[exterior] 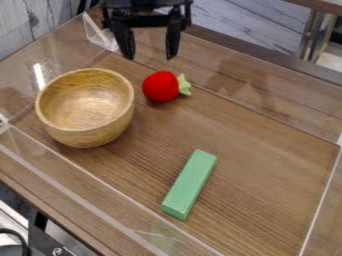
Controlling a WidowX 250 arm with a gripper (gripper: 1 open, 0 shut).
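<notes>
At the top of the camera view my black gripper (146, 40) hangs open above and behind a red strawberry-like object (160, 87) with a pale green top, with nothing visible between its fingers. A large wooden bowl (83, 105) sits at the left. A green rectangular block (190, 183) lies at the lower middle of the wooden table (262, 140).
The right side of the table is clear. A raised edge runs along the top right, and dark cables show at the bottom left corner.
</notes>
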